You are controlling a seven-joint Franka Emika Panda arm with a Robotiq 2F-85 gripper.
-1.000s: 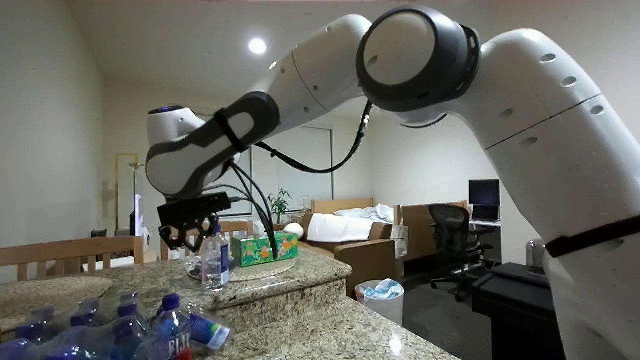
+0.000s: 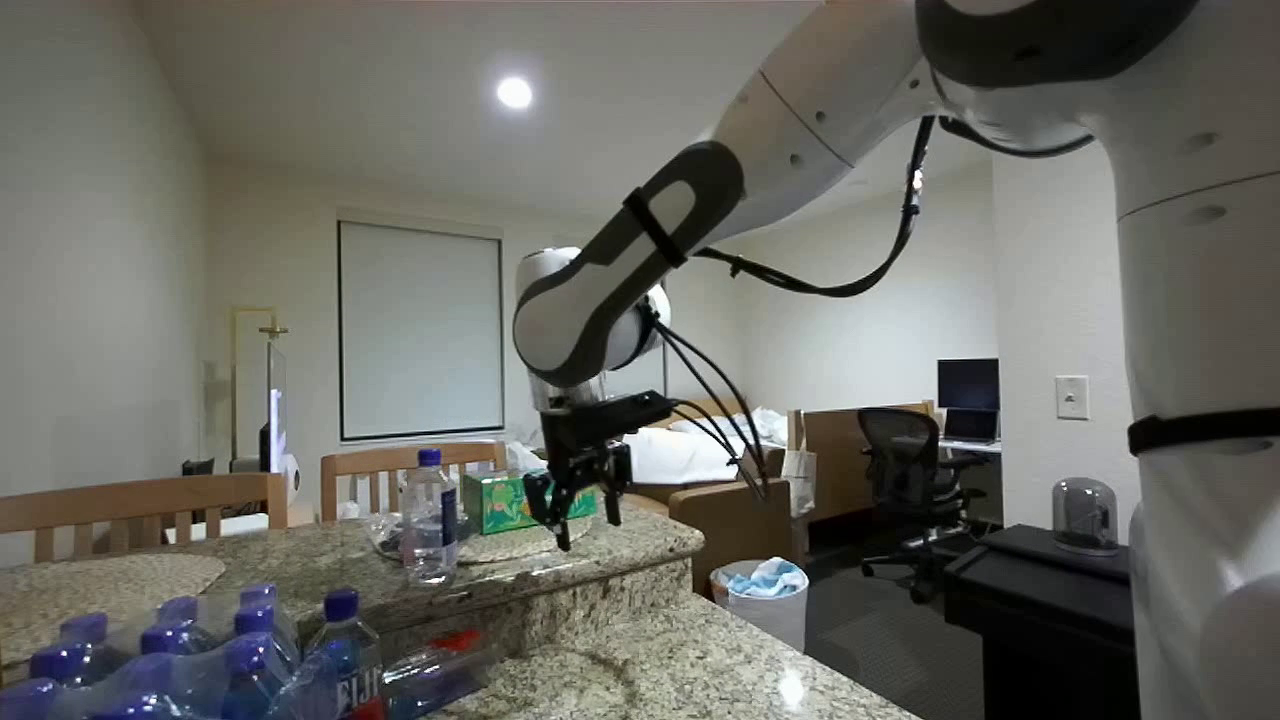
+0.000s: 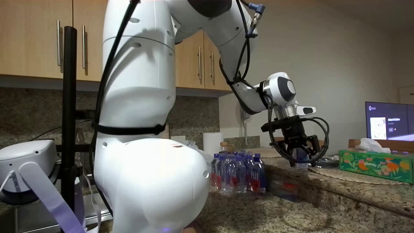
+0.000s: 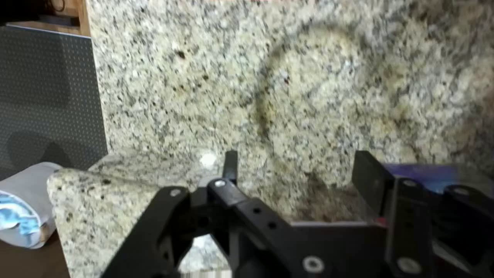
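Note:
My gripper [image 2: 588,510] hangs over the granite counter, pointing down. In the wrist view its two fingers [image 4: 230,166] stand well apart with only counter surface between them. An upright clear bottle with a blue cap [image 2: 428,522] is on the raised ledge, left of the gripper in exterior view 1. Another bottle [image 2: 438,672] lies on its side on the lower counter against the ledge; part of what looks like it [image 4: 421,173] shows behind the right finger. In exterior view 2 the gripper [image 3: 300,157] overlaps the upright bottle, hiding most of it.
Several blue-capped water bottles [image 3: 236,171] stand grouped on the lower counter, one labelled Fiji [image 2: 348,660]. A green tissue box [image 3: 376,165] sits on the ledge. Beyond the counter's end stands a white bin [image 2: 764,606]. The lower counter [image 4: 185,92] has clear space.
In exterior view 1 my gripper has moved right and somewhat lower, away from the upright bottle. The lying bottle has turned and shifted slightly; red now shows where a blue-green label did.

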